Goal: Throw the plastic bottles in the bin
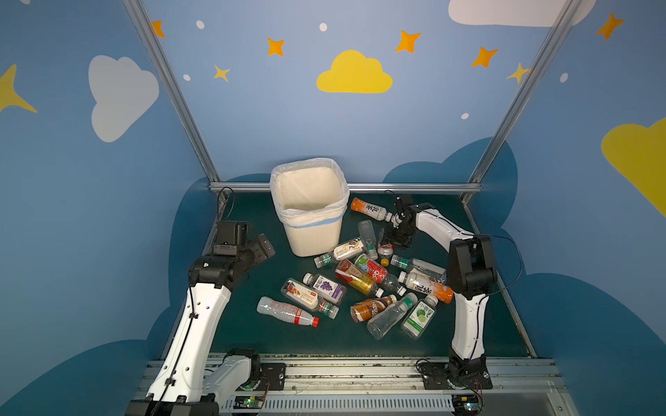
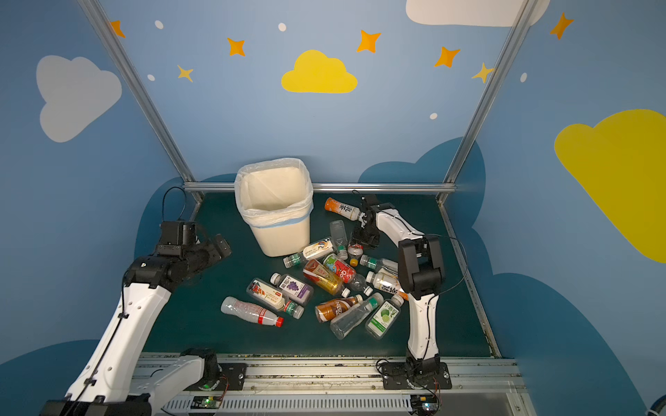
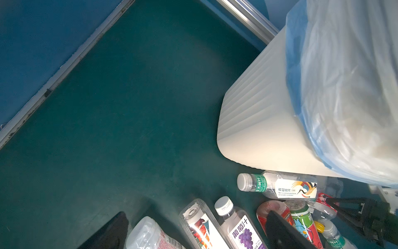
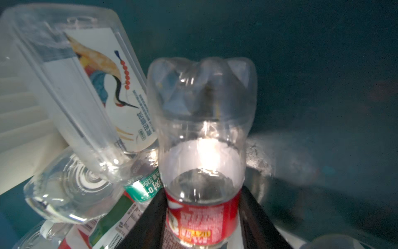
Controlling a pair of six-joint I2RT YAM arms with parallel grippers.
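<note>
The white bin (image 1: 315,239), lined with a clear bag, stands at the back left of centre. Plastic bottles lie spread over the green floor in front and to its right. My right gripper is low among them, its fingers on either side of a clear bottle with a red label (image 4: 203,222). Both fingers look close against that label; whether they grip it cannot be told. The bottle's lower end is partly hidden. Left of the bin, my left gripper hangs open with nothing between its fingers, above the floor.
Against the red-label bottle lies a clear bottle with a bird label (image 4: 112,91). An orange-labelled bottle (image 1: 369,208) lies behind my right gripper. A red-capped bottle (image 1: 288,312) is at the front left. Bare floor (image 3: 124,103) extends left of the bin.
</note>
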